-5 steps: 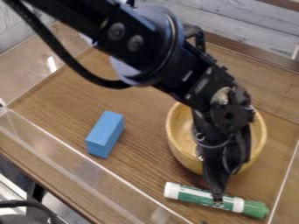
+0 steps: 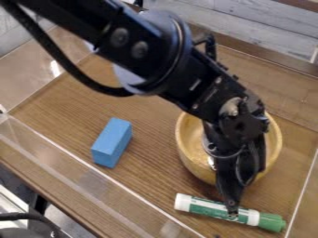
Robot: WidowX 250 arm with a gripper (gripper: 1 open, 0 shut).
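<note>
My gripper hangs at the lower right, over the front of a yellow bowl that is largely hidden behind the arm. Its fingertips are just above a green and white marker-like tube, which lies on the wooden table near the front right. I cannot make out what, if anything, is between the fingers.
A blue block rests on the table to the left of the bowl. The left of the wooden table is mostly clear, with pale walls along the back and left.
The arm and gripper have shifted very slightly; the bowl, tube and blue block look unmoved.
</note>
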